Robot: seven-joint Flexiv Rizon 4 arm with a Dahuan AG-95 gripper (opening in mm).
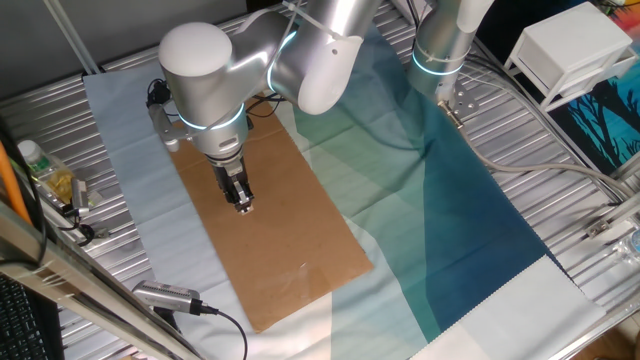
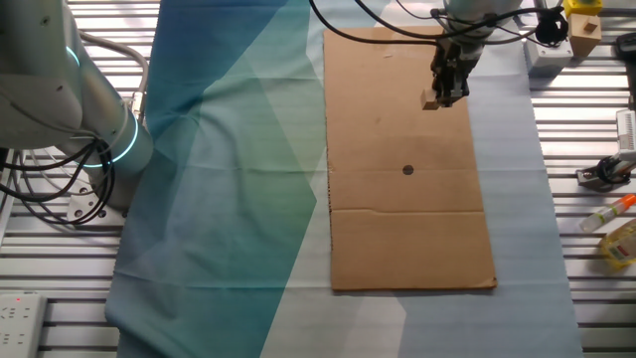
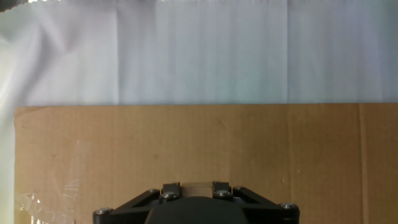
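A small wooden block shows at the fingertips of my gripper in exterior view 2. In the wrist view the same block fills the space between the two fingers, so the gripper is shut on it. Beneath lies a flat brown cardboard sheet; how high the block stands over it is hard to tell. Exterior view 1 has the gripper pointing down over the middle of the sheet's left half, the block mostly hidden there. A dark round spot marks the cardboard, apart from the block.
A blue-green cloth covers the table under the cardboard. Bottles and a grey cylindrical device with a cable stand along the side. A white box-like stand is at the far right. Most of the cardboard is bare.
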